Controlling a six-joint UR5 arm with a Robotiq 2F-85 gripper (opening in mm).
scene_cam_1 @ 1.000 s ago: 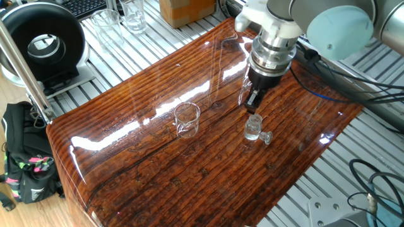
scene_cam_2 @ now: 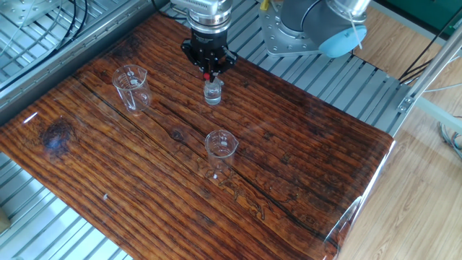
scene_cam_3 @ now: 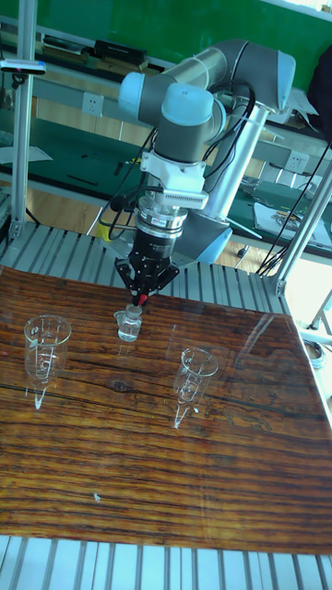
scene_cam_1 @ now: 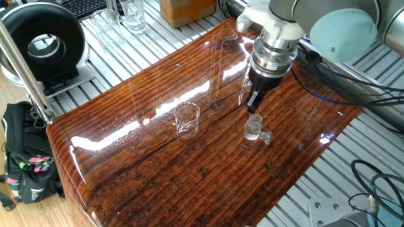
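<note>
A small clear glass bottle [scene_cam_1: 252,130] with liquid in it stands upright on the glossy wooden table [scene_cam_1: 158,170]. Its glass stopper [scene_cam_1: 266,137] lies on the wood right beside it. My black gripper [scene_cam_1: 253,106] points down at the bottle's mouth; in exterior view 2 the gripper [scene_cam_2: 208,74] overlaps the neck of the bottle [scene_cam_2: 212,94]. Its fingertips, with a bit of red, sit close together in exterior view 3, just over the bottle [scene_cam_3: 129,324]. Whether they touch the glass, or have a gap between them, is unclear.
One clear beaker [scene_cam_1: 187,121] stands near the table's middle. A second, larger beaker [scene_cam_2: 133,88] is on the table as well. More glassware [scene_cam_1: 108,28] and a cardboard box [scene_cam_1: 186,11] are off the table on the slatted metal surface. Much of the wood is bare.
</note>
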